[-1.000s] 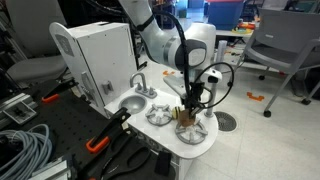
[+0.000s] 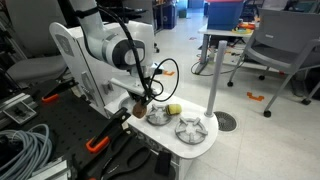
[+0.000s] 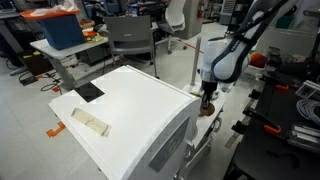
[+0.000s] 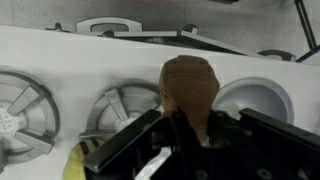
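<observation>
A brown object (image 2: 139, 110), rounded at its end, hangs from my gripper (image 2: 143, 100) near the counter's front edge. In the wrist view the brown object (image 4: 189, 85) sits between the fingers, which are shut on it; its lower part is hidden by them. It is held beside the round sink bowl (image 4: 257, 98), partly overlapping its left rim in that view. Exterior view 2 shows the brown object (image 3: 206, 110) low under the arm. A yellow item (image 2: 174, 110) lies on the counter between the two burners.
Two grey burners (image 2: 157, 115) are set in the white counter (image 2: 205, 146). A white cabinet (image 2: 83, 72) stands behind the sink. A white post (image 2: 217, 75) rises at the counter's right back. A black table with cables (image 2: 28, 150) lies in front.
My arm has swung left across the counter, carrying the brown object from the right burner past the left one to the sink side. The yellow item has stayed by the burners.
</observation>
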